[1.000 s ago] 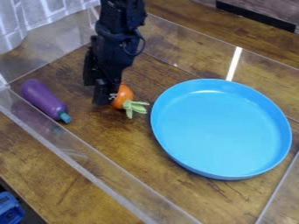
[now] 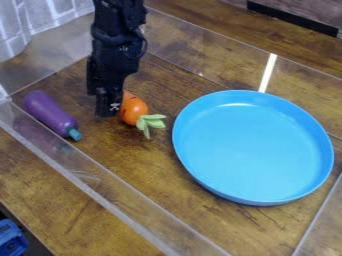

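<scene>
My black gripper reaches down from the top centre, its fingertips low beside an orange carrot toy with pale green leaves at its lower right. Whether the fingers are closed on the carrot I cannot tell. A purple eggplant-like toy with a teal tip lies to the left on the wooden floor of the tray.
A large blue plate fills the right side. Clear tray walls run along the left and lower edges. A blue object shows at the bottom left corner. Bare wood lies below the carrot.
The carrot has shifted slightly left and turned, its leaves now pointing more downward. The gripper has moved slightly around it. The purple toy and plate are unchanged.
</scene>
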